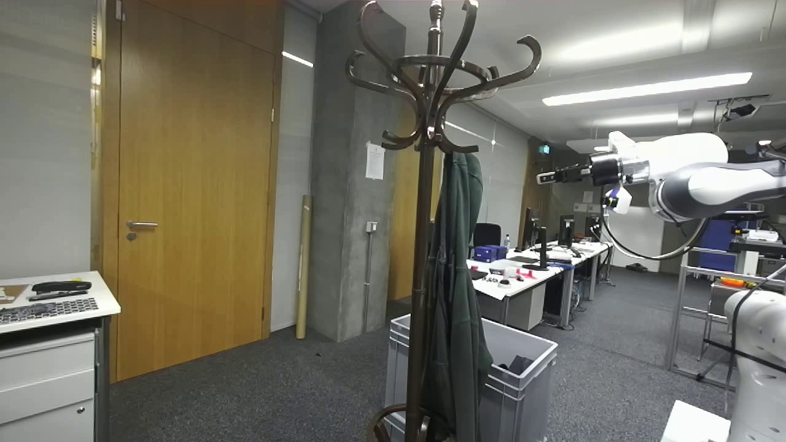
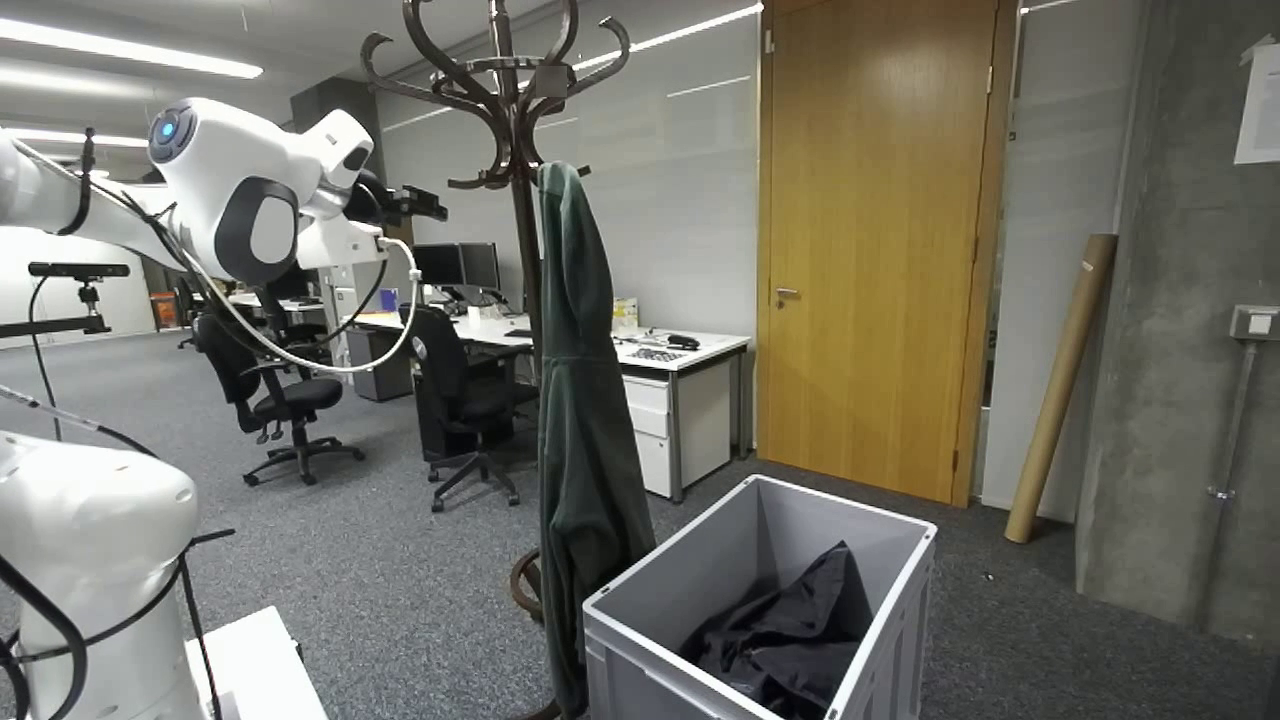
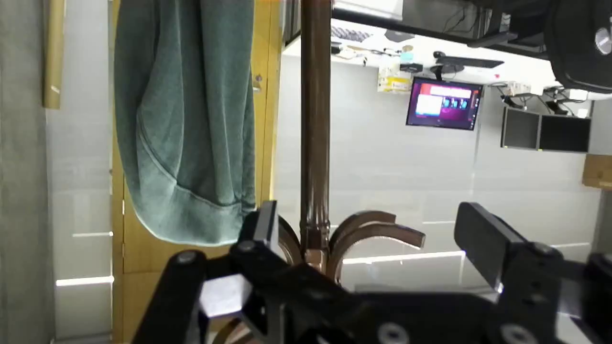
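A dark green garment (image 2: 578,396) hangs from a lower hook of the brown wooden coat stand (image 1: 421,272). In the wrist view, which is turned upside down, the garment (image 3: 183,126) fills the left and the stand's pole (image 3: 315,114) runs down the middle. My gripper is open there, its two fingers wide apart with no object held between them; the stand's hooks show through the gap, farther off. In exterior view 1 the gripper (image 1: 545,178) points level toward the stand, well clear of the garment.
A grey bin (image 2: 768,504) with dark cloth (image 2: 798,642) in it stands on the floor beside the coat stand. Curved hooks (image 1: 516,73) jut out from the stand's top. Desks (image 1: 545,269) and office chairs (image 2: 462,384) stand farther back.
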